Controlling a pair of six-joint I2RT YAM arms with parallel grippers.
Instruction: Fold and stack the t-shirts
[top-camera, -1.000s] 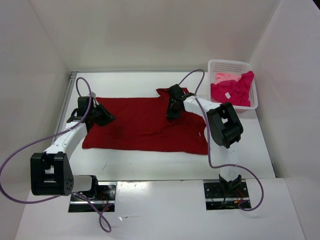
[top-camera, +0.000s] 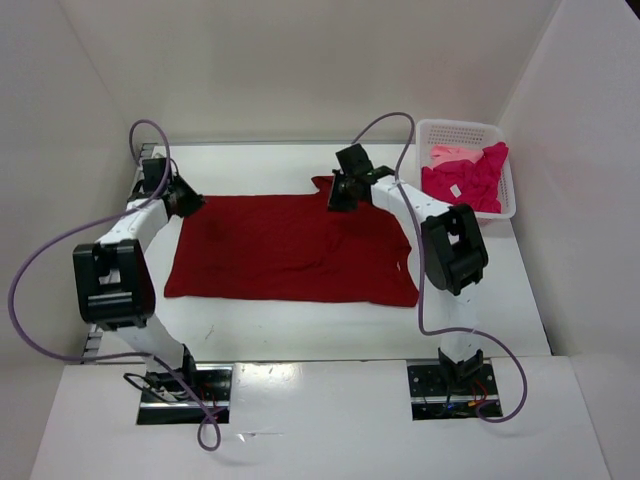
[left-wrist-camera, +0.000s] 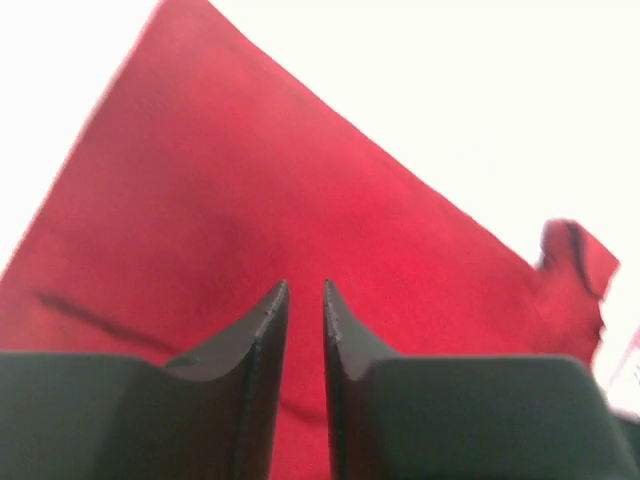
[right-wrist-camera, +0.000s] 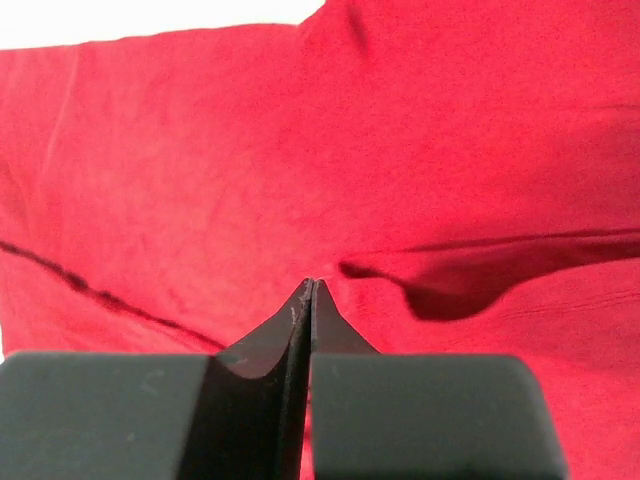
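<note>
A dark red t-shirt (top-camera: 260, 250) lies spread out on the white table, its body to the left and sleeves toward the right. In the top view my left gripper (top-camera: 199, 206) is over the shirt's far left corner. The left wrist view shows its two fingertips a narrow gap apart, with red cloth (left-wrist-camera: 230, 200) and white table visible beyond. My right gripper (top-camera: 335, 203) is over the shirt near its far sleeve, its tips together in the right wrist view. No cloth shows between them, and whether they touch the shirt (right-wrist-camera: 450, 300) beneath I cannot tell.
At the back right stands a white basket (top-camera: 513, 190) holding a crimson garment (top-camera: 475, 180) and a pink one (top-camera: 450, 154). Bare table (top-camera: 290, 330) runs along the front of the shirt. Purple cables loop above both arms.
The left arm has moved left and toward the far edge, to the shirt's far left corner. My right gripper has shifted slightly away from the front. The shirt looks nearly the same.
</note>
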